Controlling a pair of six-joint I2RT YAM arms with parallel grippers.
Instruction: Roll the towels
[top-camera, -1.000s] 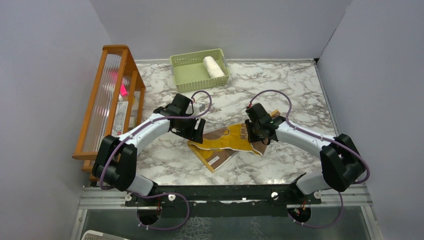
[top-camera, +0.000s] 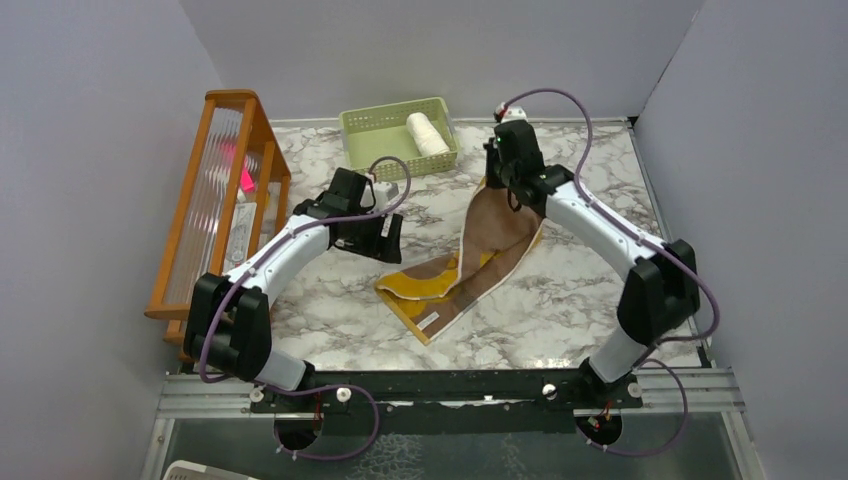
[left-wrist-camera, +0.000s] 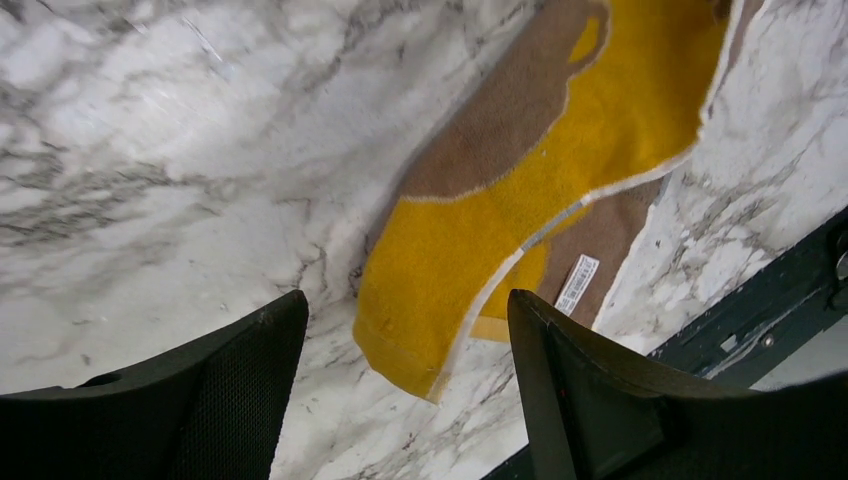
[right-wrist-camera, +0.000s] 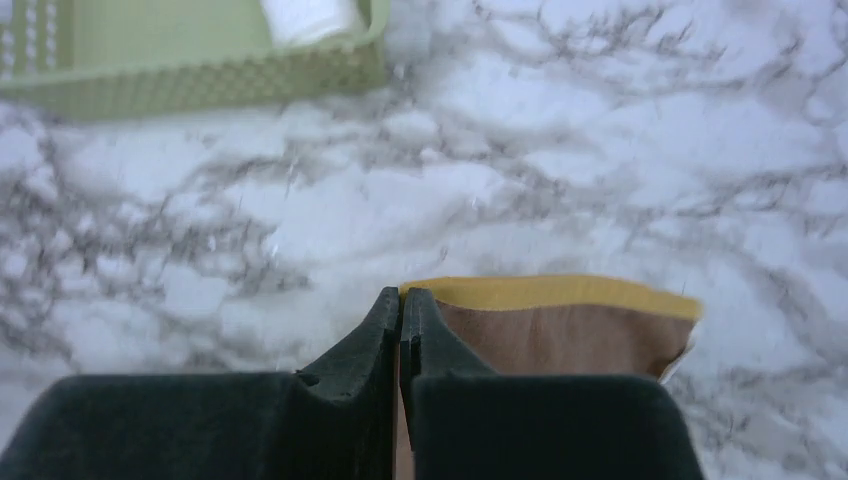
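A brown and yellow towel with a pale edge lies crumpled and partly folded on the marble table, its label showing near the front. Its far part rises to my right gripper, which is shut on the towel's edge. In the right wrist view, the yellow border runs into the closed fingertips. My left gripper stands open above the towel's left end, with nothing between its fingers. A white rolled towel rests in the green basket.
The green basket stands at the back of the table. On the left is a wooden rack with a clear panel. Bare marble lies left of the towel and to its right.
My right gripper has moved toward the back, pulling up the towel's edge and turning its brown side into view. The left gripper has shifted slightly to the left and back, off the towel.
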